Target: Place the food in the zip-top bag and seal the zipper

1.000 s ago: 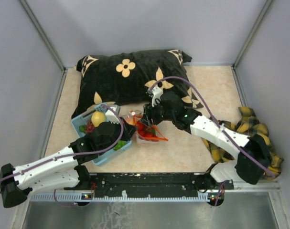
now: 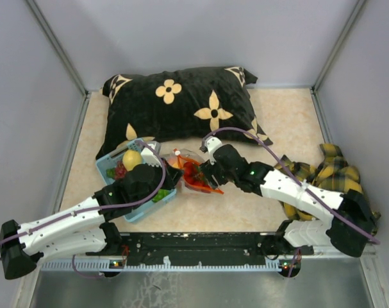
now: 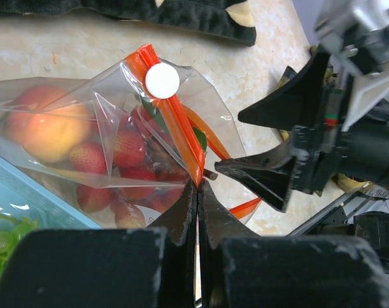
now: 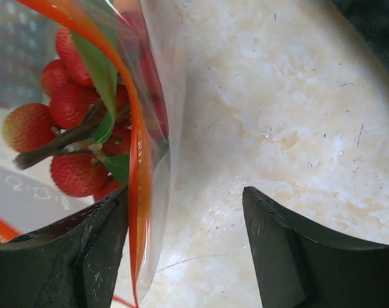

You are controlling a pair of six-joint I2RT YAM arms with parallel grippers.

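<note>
The clear zip top bag with an orange zipper and a white slider lies on the table, its mouth gaping to the right. Red bumpy fruits with leaves and a stem are inside, along with a yellow-red fruit. My left gripper is shut on the bag's edge at the zipper strip. Standing open at the mouth is my right gripper; in its wrist view, one orange rim passes beside the left finger, and table shows between the fingers. Whether they touch the rim is unclear.
A blue basket with a yellow fruit and green grapes adjoins the bag on the left. Behind lies a dark flowered pillow. A plaid cloth lies at the right, with bare table in between.
My right gripper moved from over the bag's back side to its mouth. The left arm stayed still.
</note>
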